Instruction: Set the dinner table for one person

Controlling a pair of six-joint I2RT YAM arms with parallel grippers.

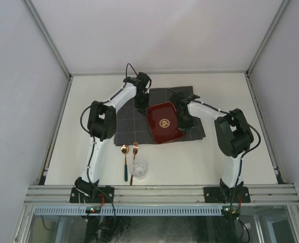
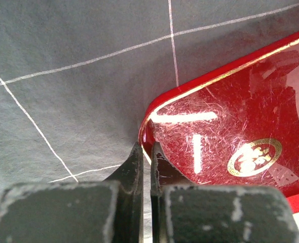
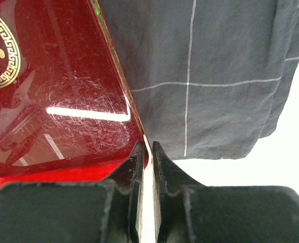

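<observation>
A red square plate (image 1: 159,126) with a gold emblem lies on the grey checked placemat (image 1: 129,131). My left gripper is shut at the plate's upper-left corner in the top view, its tips on the rim (image 2: 225,69). My right gripper is shut at another corner, on the plate's right side, with the rim (image 3: 116,71) at its fingertips. Both grippers appear to hold the thin rim at their tips, though how firmly I cannot tell.
A gold spoon (image 1: 124,151) with a green handle, a gold fork (image 1: 135,150) and a clear glass (image 1: 138,169) sit below the placemat, near the front. The white table is free at the sides.
</observation>
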